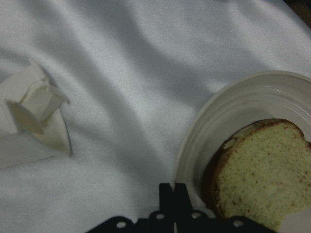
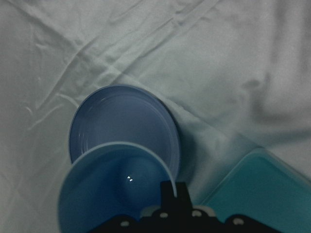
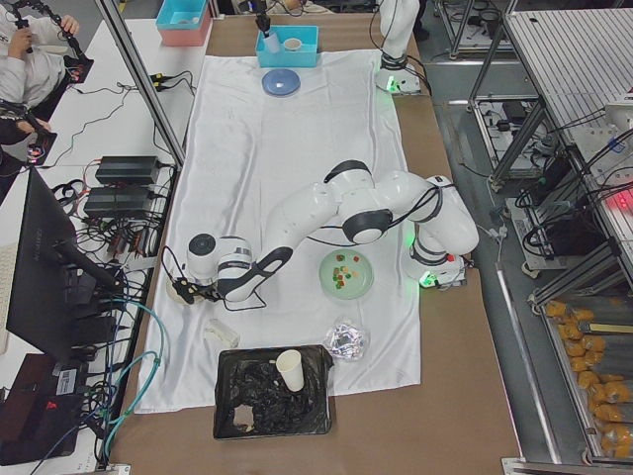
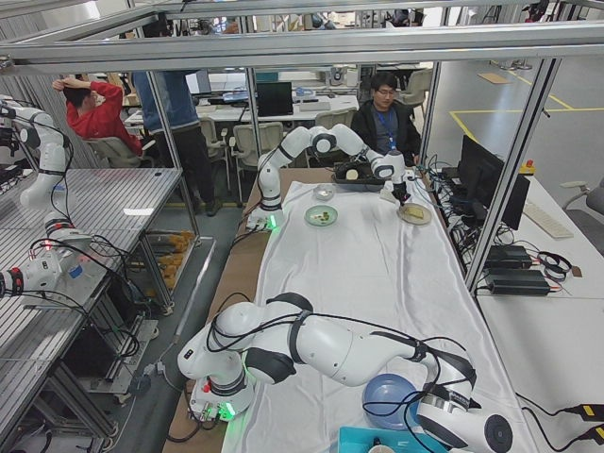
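Observation:
My left gripper is shut, fingertips close together at the rim of a beige plate [image 1: 194, 136] that holds a slice of bread [image 1: 257, 170]; a crumpled white paper piece [image 1: 29, 121] lies beside it. My right gripper is shut on the rim of a blue cup [image 2: 112, 194], held above the cloth near a blue plate [image 2: 124, 116] and a teal bin [image 2: 257, 194]. In the camera left view that bin [image 3: 288, 58] stands at the far end, with a white cup inside.
A green plate [image 3: 346, 289] with small pieces, a wrapped bundle [image 3: 346, 339] and a black lined tray [image 3: 272, 424] holding a white cup [image 3: 290, 370] are at the near end. The middle of the white cloth is clear.

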